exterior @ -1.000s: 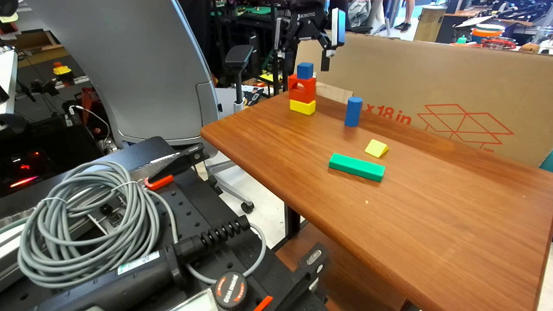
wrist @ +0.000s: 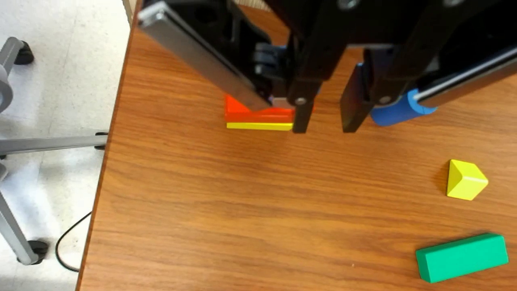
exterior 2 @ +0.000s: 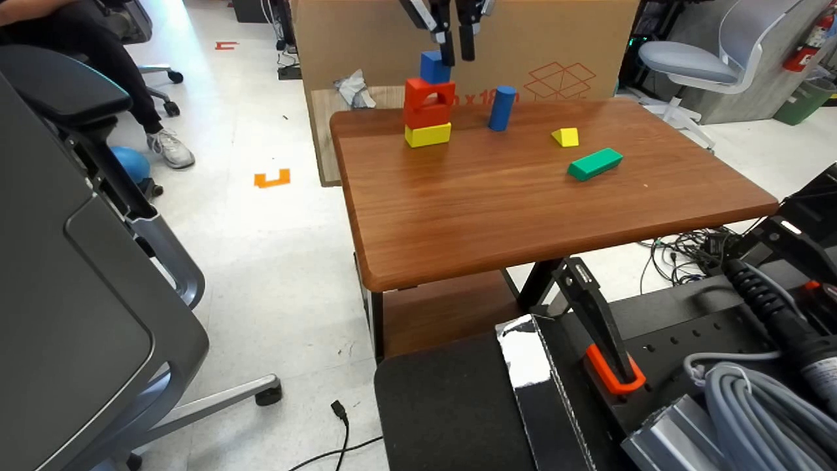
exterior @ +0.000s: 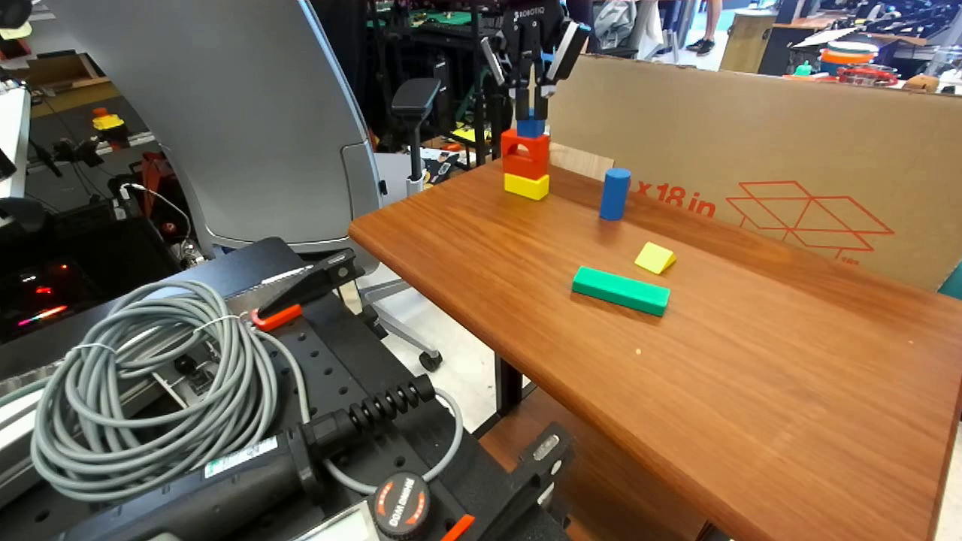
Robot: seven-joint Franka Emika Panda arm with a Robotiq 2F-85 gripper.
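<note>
At the table's far left corner stands a stack: a yellow block at the bottom, a red piece with a rounded opening above it, and a blue block on top. My gripper hangs beside the blue block's upper right in exterior view 2. In exterior view 1 the gripper overlaps the block's top. A clear gap shows between its fingers in the wrist view, with nothing in it; the gripper is partly open. There the arm hides the blue block, and only the stack's lower edges show.
A blue cylinder stands upright right of the stack. Nearer the front lie a yellow wedge and a green bar. A cardboard panel rises behind the wooden table, whose front half is clear.
The gripper's fingers have come closer together, from spread wide to a narrow gap above the blue block in exterior view 1. The stack and other blocks look unmoved.
</note>
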